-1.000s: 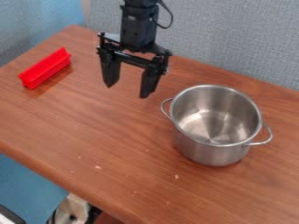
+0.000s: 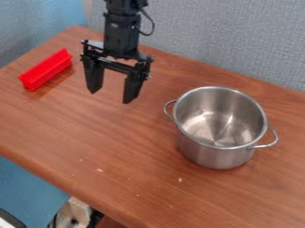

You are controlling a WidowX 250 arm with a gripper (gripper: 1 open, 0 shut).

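My black gripper [image 2: 113, 85] hangs over the wooden table at the upper middle, its two fingers wide apart with nothing between them. A red rectangular block [image 2: 45, 68] lies on the table at the far left, to the left of my gripper and apart from it. A steel pot [image 2: 219, 151] with two loop handles stands on the right half of the table; its inside looks empty.
The wooden table [image 2: 119, 151] is bare between the block and the pot and toward the front. Grey textured walls stand behind it. Blue floor and some small equipment show past the lower-left edge.
My gripper has moved left, toward the red block and away from the pot. The block and pot have not moved.
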